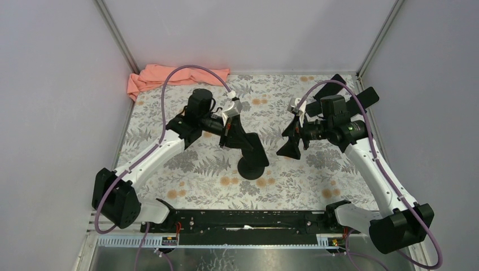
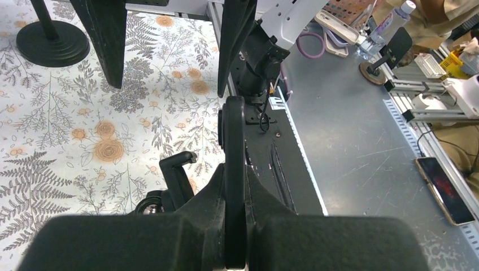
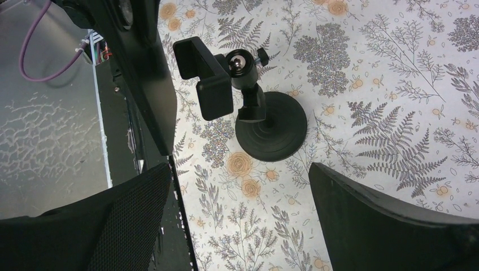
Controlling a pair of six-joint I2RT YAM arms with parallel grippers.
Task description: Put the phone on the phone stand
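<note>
My left gripper (image 1: 237,138) is shut on a black phone (image 1: 257,149), which hangs over the round-based black phone stand (image 1: 248,173); in the left wrist view the phone (image 2: 235,147) appears edge-on between the fingers, above the stand's cradle (image 2: 175,175). The right wrist view shows the stand's cradle (image 3: 213,91), ball joint and base (image 3: 277,138), with a dark upright piece at left. My right gripper (image 1: 291,144) stands open, apart to the right of the stand, nothing between its fingers.
Two more black phones (image 1: 362,100) on holders stand at the back right, partly behind the right arm. A pink cloth (image 1: 158,76) lies along the back left. Patterned table surface (image 1: 169,158) is clear around the stand.
</note>
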